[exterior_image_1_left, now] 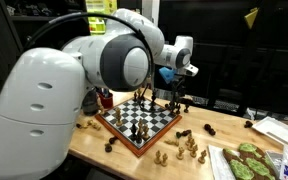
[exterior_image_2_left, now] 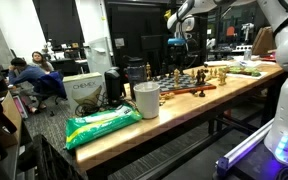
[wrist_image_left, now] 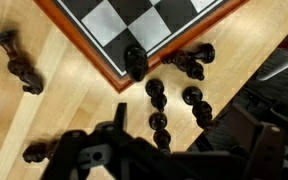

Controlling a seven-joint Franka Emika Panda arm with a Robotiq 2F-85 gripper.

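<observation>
The chessboard (exterior_image_1_left: 154,117) lies on the wooden table with brown and pale pieces on it. At its far edge hangs my gripper (exterior_image_1_left: 174,102), above a cluster of dark pieces. In the wrist view the gripper is open, its fingers wide apart at the lower left and right. Between and ahead of them, small dark pieces (wrist_image_left: 157,95) lie on the bare wood beside the board's rim. One dark piece (wrist_image_left: 135,62) overlaps the board's corner. Whether a finger touches any piece cannot be told.
Several pale pieces (exterior_image_1_left: 180,153) stand on the table in front of the board. A tray with green-brown patches (exterior_image_1_left: 246,165) and a white tray (exterior_image_1_left: 280,132) lie to the right. A green bag (exterior_image_2_left: 104,124) rests near the table's end.
</observation>
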